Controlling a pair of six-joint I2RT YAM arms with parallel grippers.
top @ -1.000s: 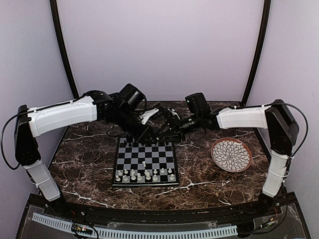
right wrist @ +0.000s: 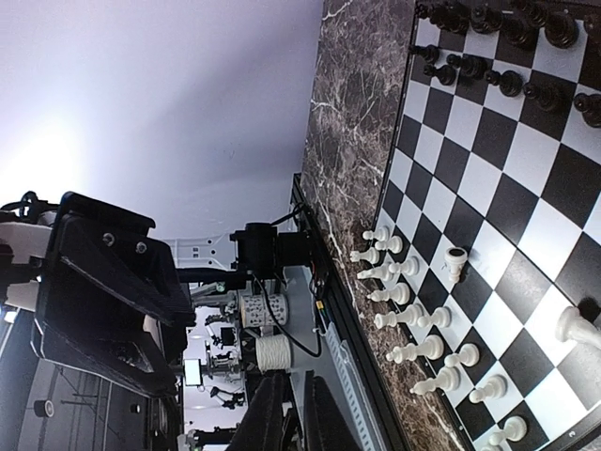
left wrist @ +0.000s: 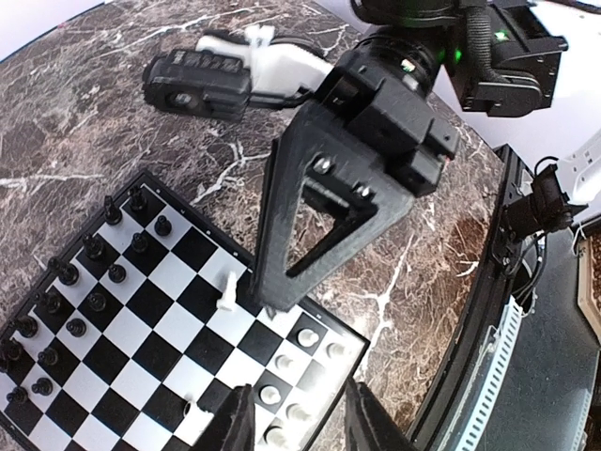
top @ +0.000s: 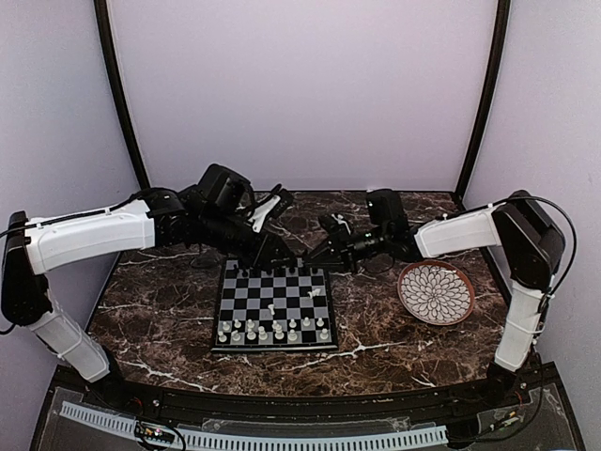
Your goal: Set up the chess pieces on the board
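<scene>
The chessboard (top: 217,301) lies on the marble table, with white pieces along its front rows and black pieces (right wrist: 505,83) along the back. A lone white piece (right wrist: 454,261) is out in the middle. Farther right, another white piece (top: 315,292) (left wrist: 227,292) shows over the squares; whether it stands, leans or lies is unclear. My left gripper is parted, with white pieces on the board visible in its gap. Near the back right of the board, my right gripper (top: 313,258) has its fingers close together (right wrist: 291,418); anything between them cannot be made out.
A round plate with a reddish rim (top: 402,291) sits at the right of the table. Bare marble (top: 160,310) lies left of the board. Both arms hang close together above the board's back edge.
My left gripper has shifted left and lower, opening space between the two grippers. The right arm has dipped slightly. A white piece now shows at the board's right side where none was visible.
</scene>
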